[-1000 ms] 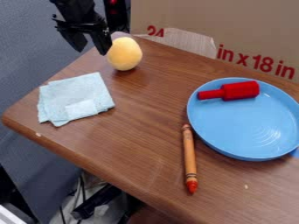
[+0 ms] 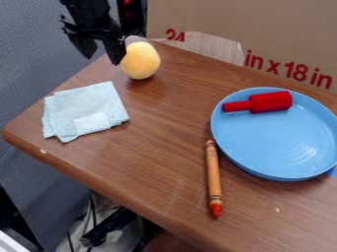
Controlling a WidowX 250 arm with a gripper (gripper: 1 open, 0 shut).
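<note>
The black robot gripper [image 2: 98, 39] hangs at the upper left, just left of and above a round pale yellow object [image 2: 141, 61] at the back of the wooden table; whether its fingers are open or shut is unclear. A folded light blue cloth [image 2: 83, 112] lies at the left. A blue plate [image 2: 277, 148] at the right holds a red cylinder with a handle [image 2: 267, 101]. An orange crayon [image 2: 214, 180] lies left of the plate.
A cardboard box [image 2: 250, 34] stands behind the table. The middle of the table [image 2: 152, 148] is clear. The table's left edge drops to a grey floor area with dark stands and cables.
</note>
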